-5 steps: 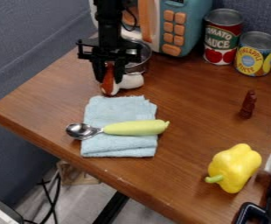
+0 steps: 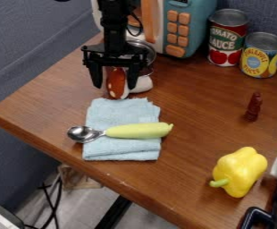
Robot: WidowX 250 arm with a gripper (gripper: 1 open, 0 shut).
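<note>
My black gripper [image 2: 114, 70] is at the back left of the table, down over a red-orange object [image 2: 116, 84] with a white object [image 2: 140, 84] beside it. Whether its fingers grip the red-orange thing cannot be made out. In front lies a folded light blue towel [image 2: 120, 149] with a metal scoop with a pale green handle [image 2: 136, 131] across it.
A toy oven [image 2: 191, 27], tomato sauce can [image 2: 224, 40] and yellow can [image 2: 262, 55] stand at the back. A small brown bottle [image 2: 255, 107], yellow pepper [image 2: 239, 170] and black object [image 2: 260, 217] are on the right. The wooden table [image 2: 46, 112] is otherwise clear at left.
My gripper has shifted very slightly, and a little more of the red-orange object shows between its fingers. The other objects have not moved.
</note>
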